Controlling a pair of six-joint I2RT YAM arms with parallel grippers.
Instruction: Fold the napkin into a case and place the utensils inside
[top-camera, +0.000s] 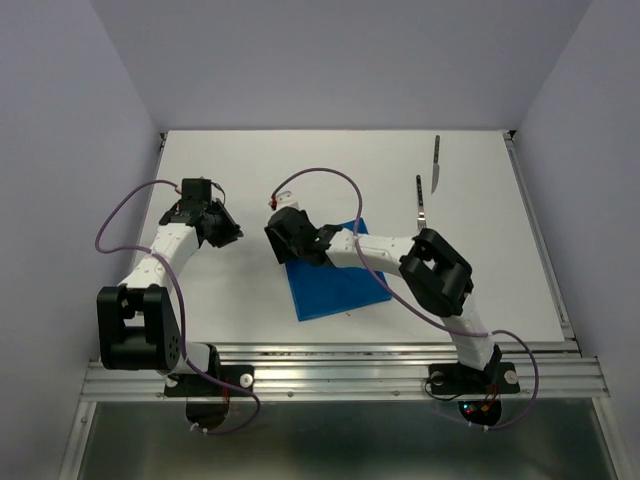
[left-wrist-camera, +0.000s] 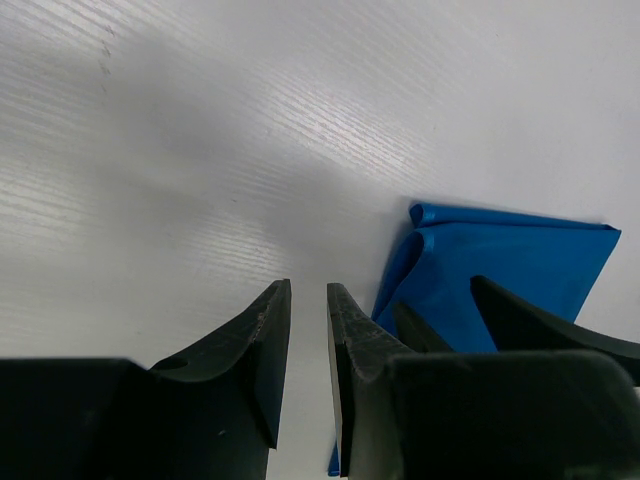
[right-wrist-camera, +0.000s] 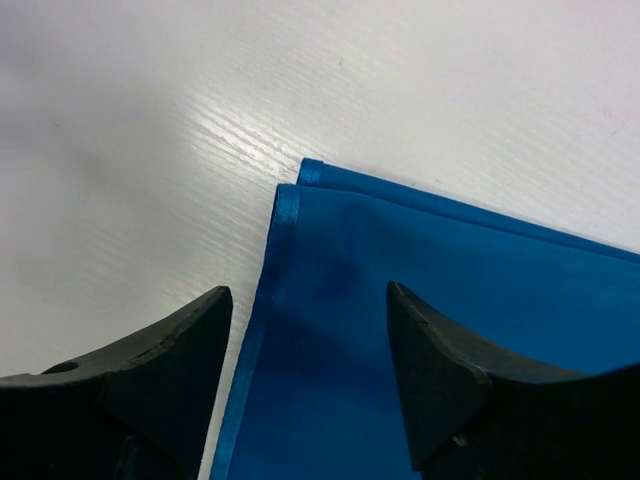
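The blue napkin lies folded on the white table, partly covered by my right arm in the top view. At its corner in the right wrist view, two layers sit slightly offset, the napkin stretching down between the fingers. My right gripper is open over that corner; whether its tips touch the cloth cannot be made out. My left gripper stands a little open left of the napkin, with nothing between its fingers. A fork and a knife lie at the right.
Bare table spans the back, and the far right is clear too. In the left wrist view, dark fingers of the right gripper reach over the napkin, close to my left gripper. Purple cables arch above both arms.
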